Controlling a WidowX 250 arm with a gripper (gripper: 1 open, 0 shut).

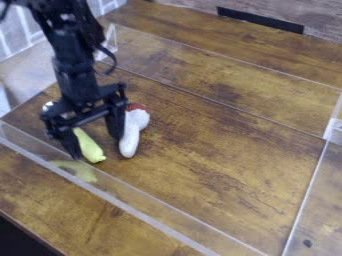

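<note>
My black gripper (90,120) is lowered at the left, open, over a pale yellow-green handled utensil (88,148) with a silver head, which it mostly hides. Just right of it lies a white object (130,138) with some red at its upper end, partly behind the gripper's right finger. Whether the fingers touch either object I cannot tell.
The wooden table (227,160) is clear in the middle and to the right. Clear panels (187,236) border the near and right sides, and a dark slot (261,22) shows at the back.
</note>
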